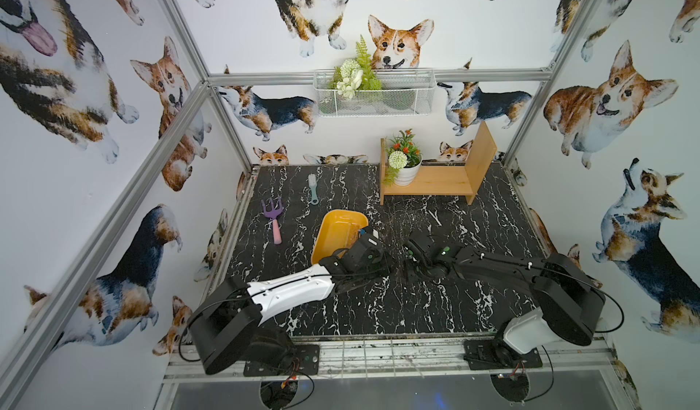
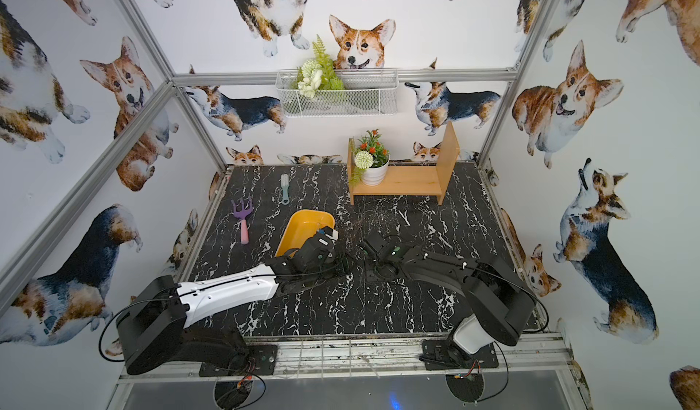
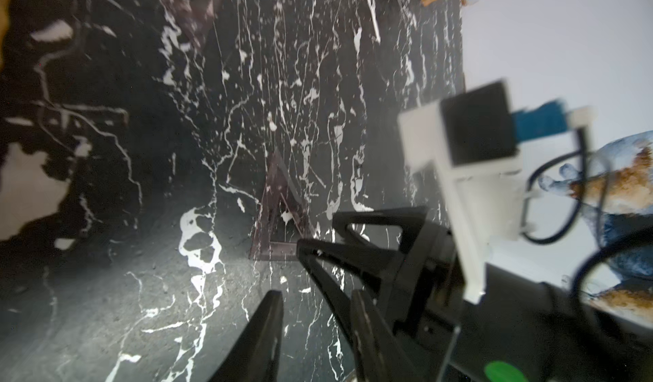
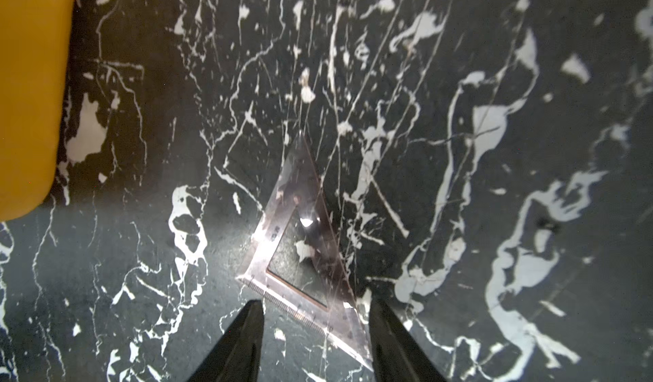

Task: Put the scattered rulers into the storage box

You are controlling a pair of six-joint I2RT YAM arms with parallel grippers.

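Observation:
A clear triangle ruler (image 4: 292, 178) lies on the dark marbled table below my grippers, apart from the yellow storage box (image 4: 27, 89). My right gripper is part open over the ruler's base, nothing visible between its fingers. My left gripper hangs part open over bare table, with the right gripper's black body showing beside it in the left wrist view. A faint dark triangular shape (image 3: 204, 8), possibly another ruler, lies farther up in that view. In the overhead views both grippers are close together just right of the box, largely hiding the ruler.
A wooden shelf (image 1: 437, 180) with a flower pot (image 1: 405, 173) stands at the back right. A purple-pink fork (image 1: 275, 224) and a teal tool (image 1: 313, 191) lie left and behind the box (image 1: 335, 224). Bare table lies to the right and front.

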